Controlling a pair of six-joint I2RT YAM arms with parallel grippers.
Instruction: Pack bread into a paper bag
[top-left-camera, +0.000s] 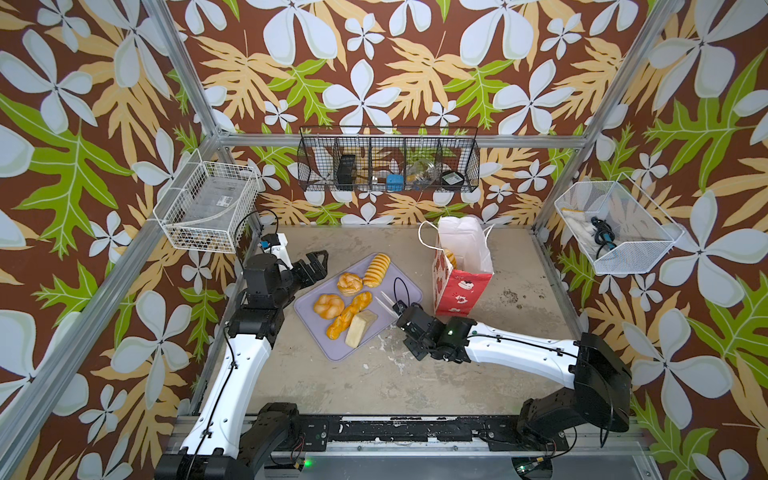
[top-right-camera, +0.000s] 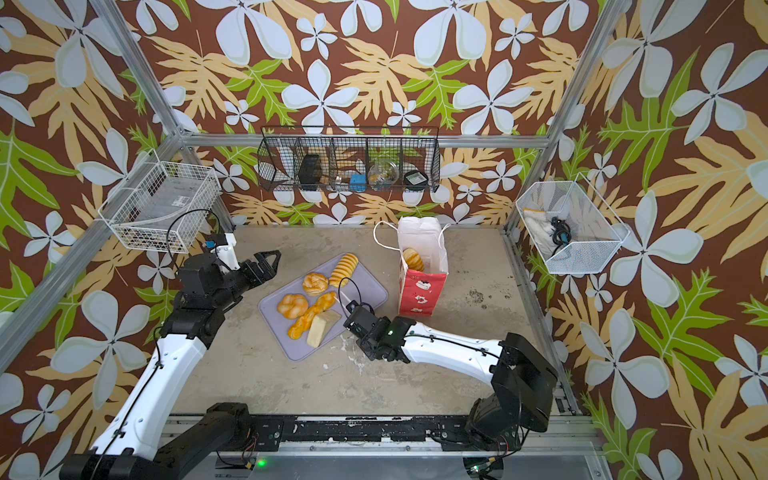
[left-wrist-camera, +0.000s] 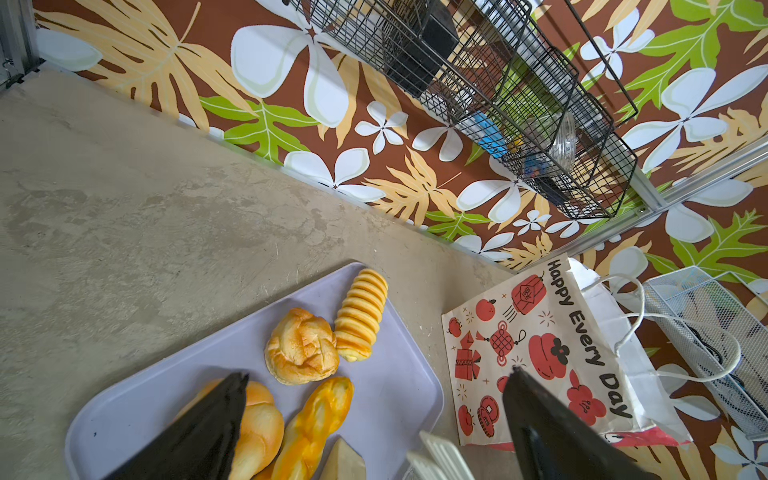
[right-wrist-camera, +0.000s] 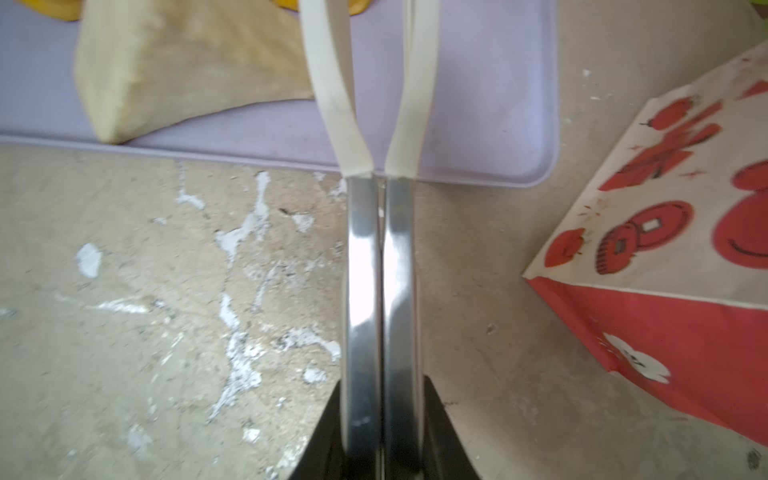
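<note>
Several breads lie on the lilac tray: a ridged roll, a knotted bun, a round bun, a twisted loaf and a pale wedge-shaped bread. My right gripper, with long pale tips, hangs over the tray's right side, beside the pale bread. Its tips stand slightly apart, with bare tray between them. Left of the tray, my left gripper is open and empty. The red and white paper bag stands upright with its mouth open, and a golden bread shows inside.
A black wire basket hangs on the back wall. White wire baskets hang at the left and right sides. Bare tabletop lies right of the bag and in front of the tray.
</note>
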